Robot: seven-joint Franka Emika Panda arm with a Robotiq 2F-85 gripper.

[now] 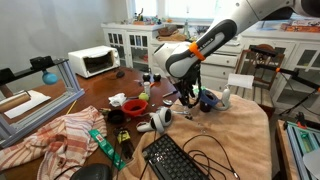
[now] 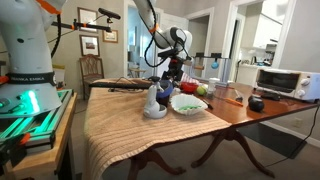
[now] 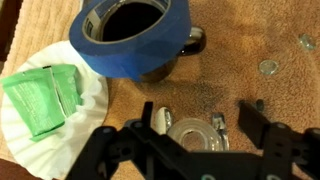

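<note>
In the wrist view my gripper stands open, its dark fingers wide apart at the bottom of the picture. Between and below them shows a round, clear glass or lid (image 3: 195, 134) on the tan cloth, partly hidden by the gripper; I cannot tell whether a finger touches it. A blue tape roll (image 3: 135, 62) rests on top of a dark mug (image 3: 194, 42) just beyond. To the left, a green packet (image 3: 45, 100) lies in a white paper filter or bowl (image 3: 88, 118). From outside, the gripper (image 1: 190, 100) hangs low over the table.
A black keyboard (image 1: 178, 160) with a cable lies on the near side of the table. A red bowl (image 1: 134, 106), a white bottle (image 1: 225, 97) and a toaster oven (image 1: 93, 61) stand around the arm. The cloth at the right (image 1: 250, 130) is mostly clear.
</note>
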